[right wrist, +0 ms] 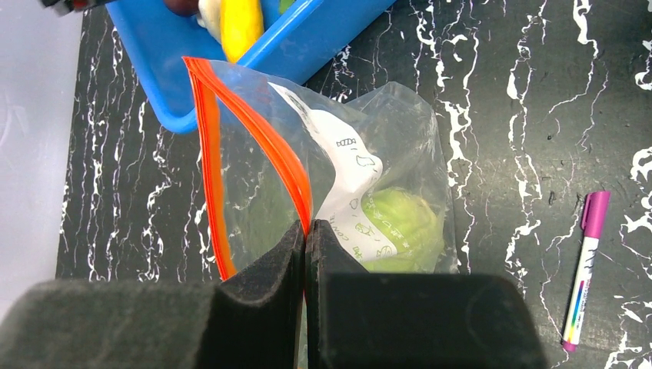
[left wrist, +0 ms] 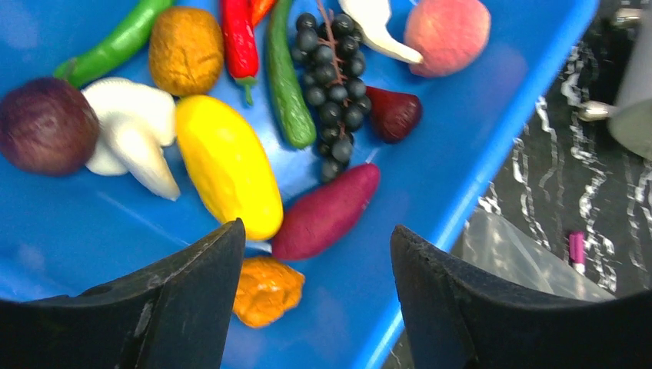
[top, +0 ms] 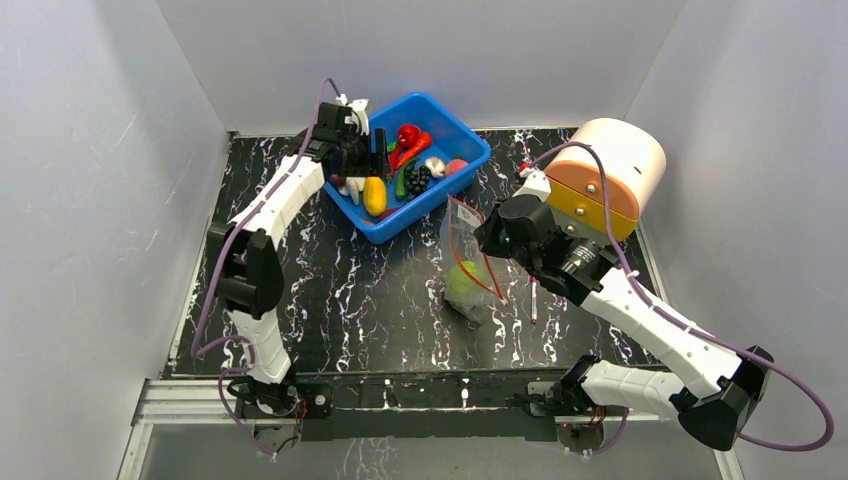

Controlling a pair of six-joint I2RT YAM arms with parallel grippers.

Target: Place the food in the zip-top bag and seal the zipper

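My left gripper hangs open above the blue bin (top: 420,220), nothing between its fingers. Below it in the left wrist view lie a yellow vegetable (left wrist: 227,161), dark grapes (left wrist: 330,92), a red oblong piece (left wrist: 327,211), an orange piece (left wrist: 265,292), peppers and mushrooms. My right gripper is shut on the orange zipper edge of the clear zip top bag (right wrist: 400,138), holding it upright. A pale green round item (right wrist: 404,223) sits inside the bag.
A pink-capped marker (right wrist: 584,269) lies on the dark marbled table right of the bag. A cream-and-yellow rounded object (top: 610,170) stands at the back right. The table left and front of the bag is clear.
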